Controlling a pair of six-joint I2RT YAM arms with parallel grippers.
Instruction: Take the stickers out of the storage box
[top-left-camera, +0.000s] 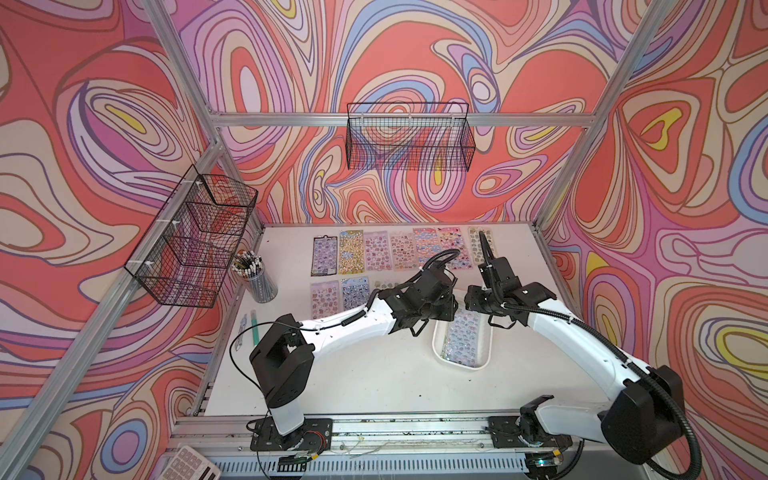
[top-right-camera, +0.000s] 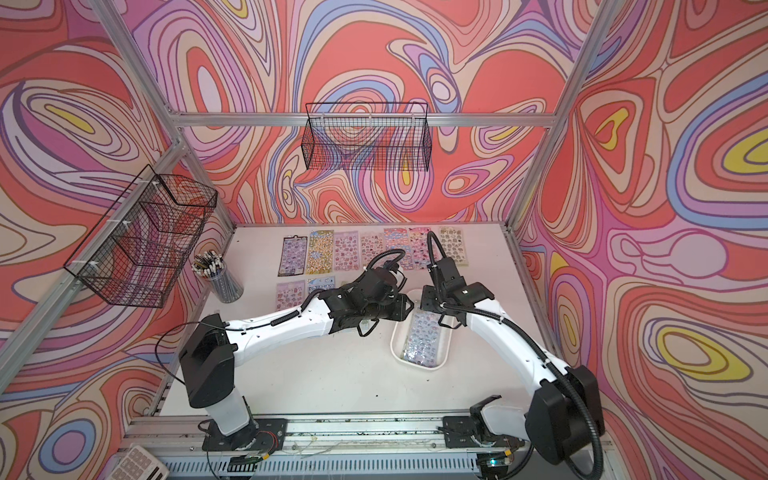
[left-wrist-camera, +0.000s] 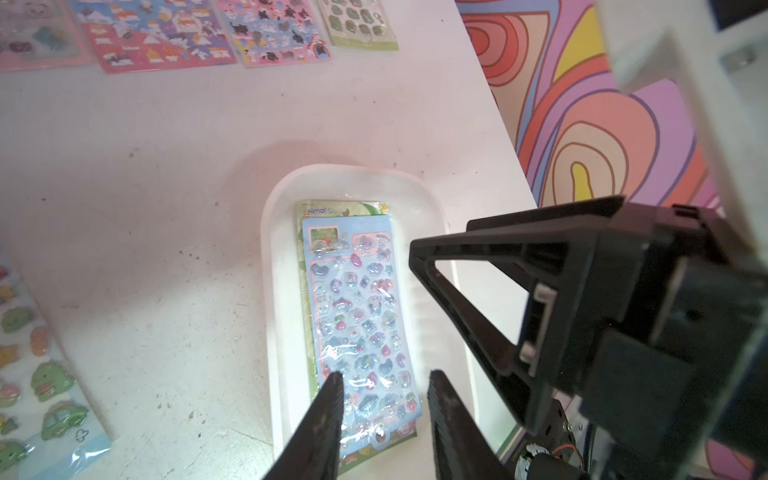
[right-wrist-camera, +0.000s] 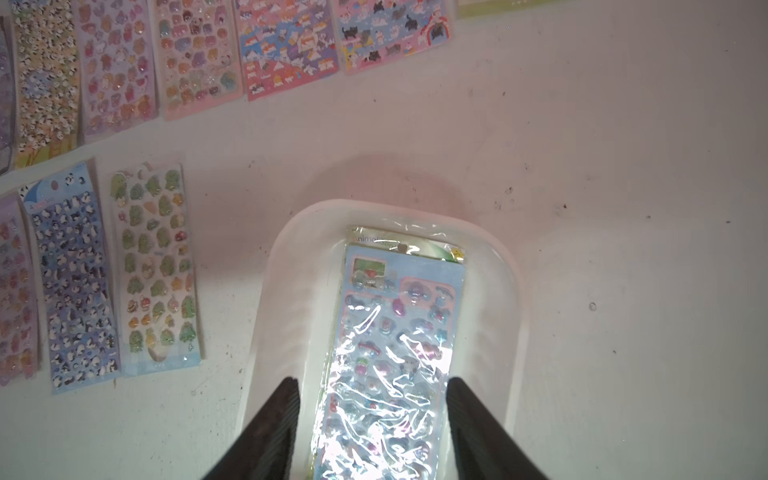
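A white storage box (left-wrist-camera: 276, 320) stands on the table with a blue sticker sheet (left-wrist-camera: 360, 320) lying on top of a greenish one (left-wrist-camera: 340, 208) inside it. Over the box's left side hangs my left gripper, its fingers apart and only the sheet in the box visible beyond them. My right gripper is open above the same box, with no object between its fingertips; the blue sheet (right-wrist-camera: 400, 336) lies below. In the top left view both grippers come close together over the back part of the box.
Several sticker sheets (top-left-camera: 350, 252) form a back row, with others (right-wrist-camera: 156, 264) in a shorter row left of the box. A pen holder (top-left-camera: 260, 284) stands at the table's left edge. Bare table lies right of the box and at the front.
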